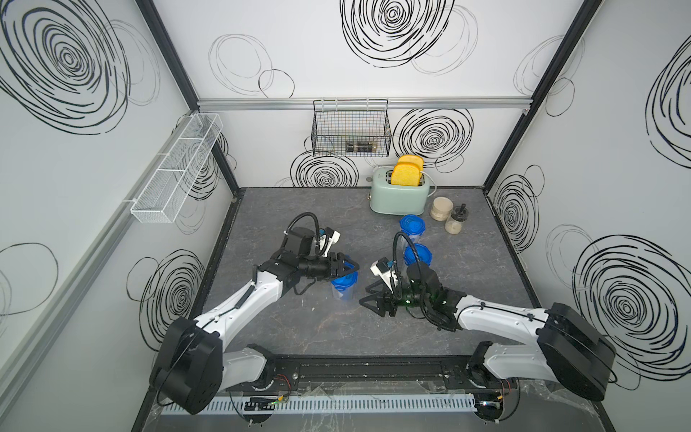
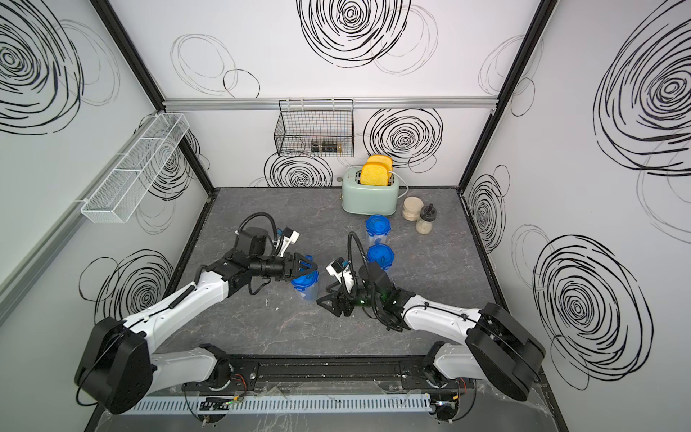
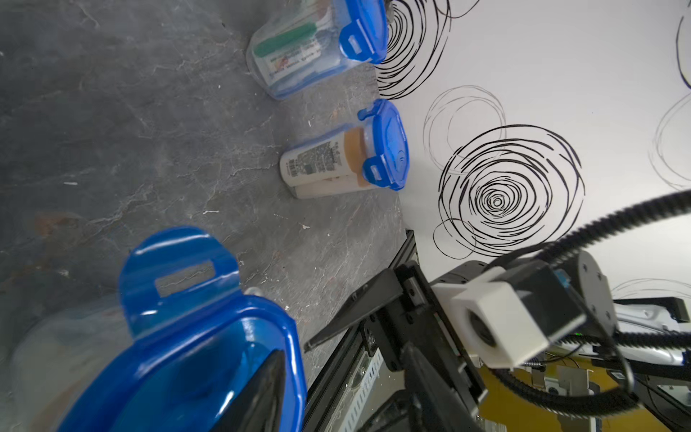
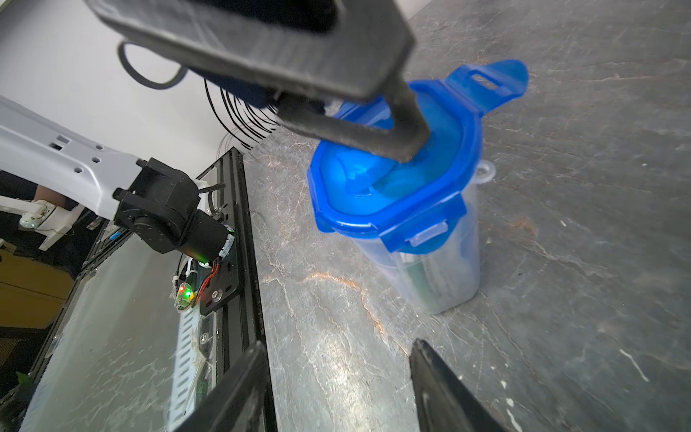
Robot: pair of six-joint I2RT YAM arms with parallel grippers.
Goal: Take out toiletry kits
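A clear canister (image 4: 424, 280) with a blue lid (image 1: 344, 282) and raised flaps stands on the mid-table, with toiletry items faintly visible inside. My left gripper (image 1: 344, 268) is over it; in the right wrist view a dark part rests on the lid. Whether it grips anything is hard to see. My right gripper is low beside the canister, toward the right, with its fingertips apart from it; its exact opening is unclear. Two more blue-lidded canisters (image 3: 316, 162) (image 3: 288, 61) stand behind to the right, holding packaged items.
A mint toaster (image 1: 396, 198) with yellow slices stands at the back, beside a cream jar (image 1: 441, 210) and a dark-topped jar (image 1: 455, 221). A black basket (image 1: 351, 133) and white rack (image 1: 172, 172) hang on the walls. The left table is clear.
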